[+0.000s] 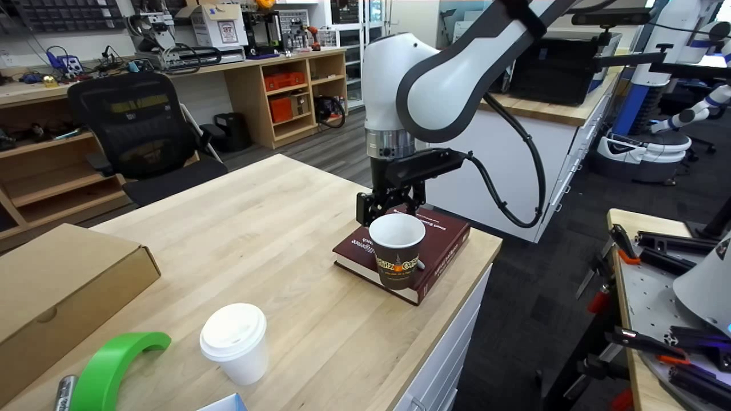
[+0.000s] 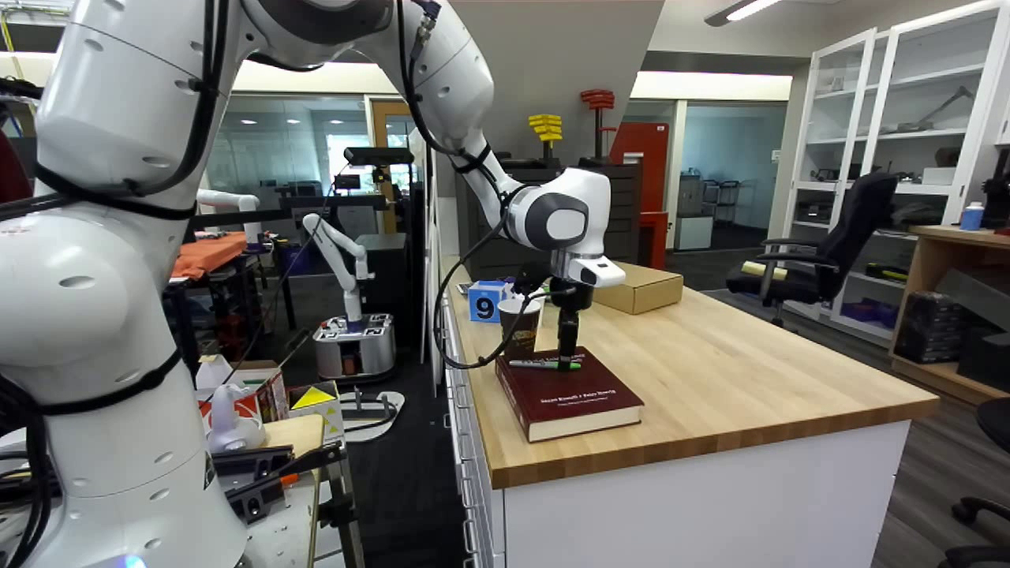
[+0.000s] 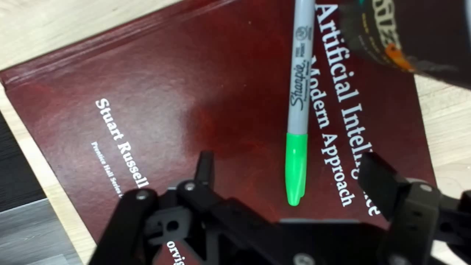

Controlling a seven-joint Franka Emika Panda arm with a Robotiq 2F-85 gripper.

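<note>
A grey Sharpie marker with a green cap (image 3: 296, 163) lies on a dark red book (image 3: 212, 79) titled Artificial Intelligence. On the book's near part in exterior view 1 stands a brown paper cup (image 1: 396, 260), upright and empty-looking at the rim; it hides most of the marker there. My gripper is open just above the book, one finger on each side of the marker's capped end, with nothing held. From exterior view 2, the gripper (image 2: 568, 364) hangs low at the marker's green end, behind which the cup (image 2: 520, 331) stands. Whether the fingertips touch the cover I cannot tell.
On the same wooden table (image 1: 294, 226) are a white lidded cup (image 1: 235, 342), a green arch (image 1: 113, 370), a cardboard box (image 1: 68, 294) and a blue number block (image 2: 487, 301). The book lies near the table's edge. Table space beyond the book's left side is clear.
</note>
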